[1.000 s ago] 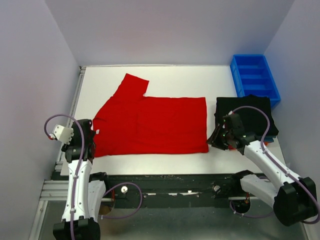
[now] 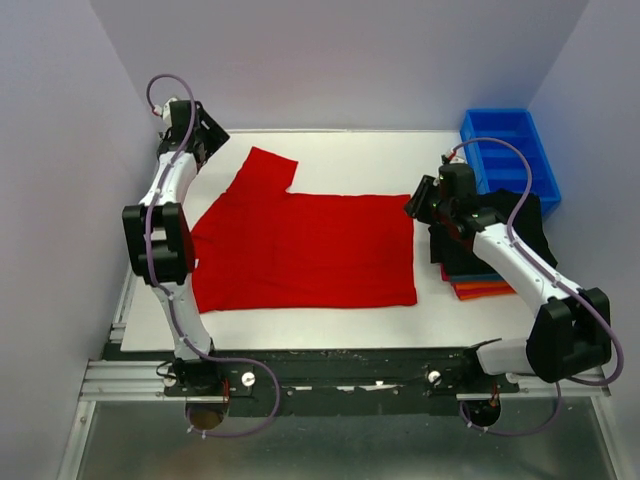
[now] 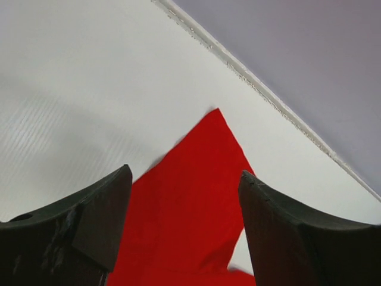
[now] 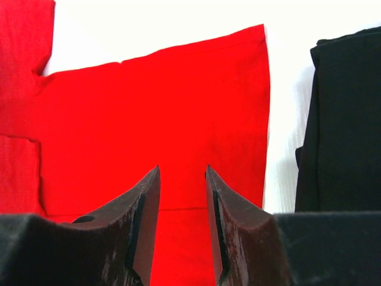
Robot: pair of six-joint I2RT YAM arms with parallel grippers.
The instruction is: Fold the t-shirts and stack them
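Observation:
A red t-shirt (image 2: 330,250) lies spread on the white table, its body across the middle and one sleeve (image 2: 265,170) pointing to the back. At the back left, my left gripper (image 2: 215,135) hangs beyond that sleeve. In the left wrist view the sleeve (image 3: 196,179) shows below and between the parted fingers, untouched. My right gripper (image 2: 415,205) is over the shirt's back right corner, its fingers open in the right wrist view with only red cloth (image 4: 184,131) beneath. To its right sits a stack of folded shirts, a black one (image 2: 485,245) on top, partly hidden by my right arm.
A blue bin (image 2: 515,135) stands at the back right behind the stack. Bare white table (image 2: 350,160) runs along the back, bounded by a wall. A strip in front of the shirt is clear too.
Both grippers have moved toward the back of the table, the left from the front left, the right from the shirt's front right corner. The left side of the shirt shifted slightly.

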